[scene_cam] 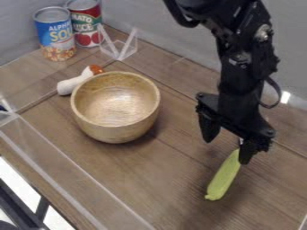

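Note:
My black gripper (225,141) stands open above the table at the right, its fingers spread. Under it, a pale green elongated object (221,182) lies on the wooden table, with its upper end close to the right-hand finger; whether they touch I cannot tell. A round wooden bowl (115,114) sits left of the gripper, apart from it.
A blue soup can (57,34) and a red can (85,22) stand at the back left. A white bottle-like object with an orange end (74,82) lies behind the bowl. Bare table (138,184) spreads across the front.

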